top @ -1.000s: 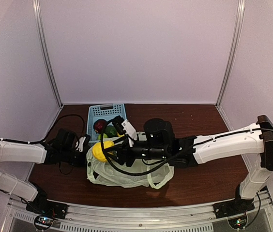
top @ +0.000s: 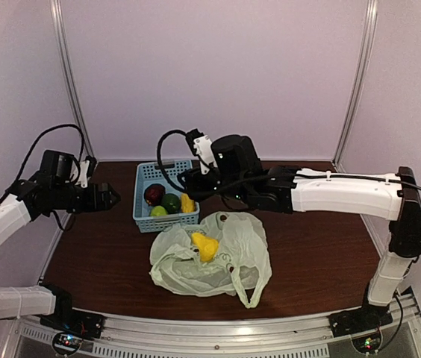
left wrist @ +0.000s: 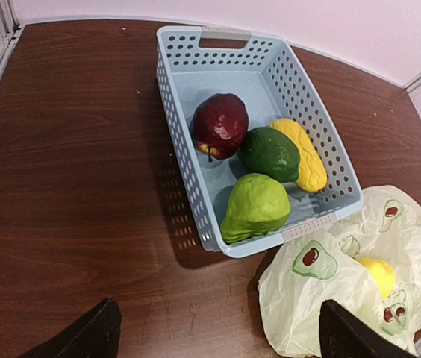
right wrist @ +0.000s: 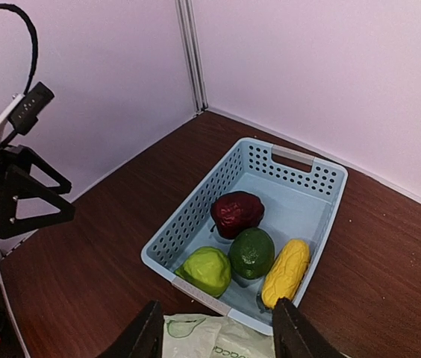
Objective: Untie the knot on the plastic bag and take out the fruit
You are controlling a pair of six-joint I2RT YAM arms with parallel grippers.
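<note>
The pale plastic bag [top: 181, 268] lies crumpled in front of the blue basket [top: 142, 205], a yellow fruit [top: 204, 246] on it. The basket holds a dark red fruit [left wrist: 220, 123], a dark green fruit [left wrist: 269, 155], a lighter green fruit [left wrist: 257, 201] and a long yellow fruit [right wrist: 285, 272]. My left gripper [top: 108, 197] is raised left of the basket, open and empty. My right gripper hangs above the bag and basket's near edge, fingers apart, nothing seen between them but bag below.
Bare table [left wrist: 69, 201] shows left of the basket and to its right. Pale walls surround the back and sides.
My left gripper has risen away leftward from the bag. My right gripper has lifted and released the round yellow fruit, which now lies on the bag. The bag has slumped flatter.
</note>
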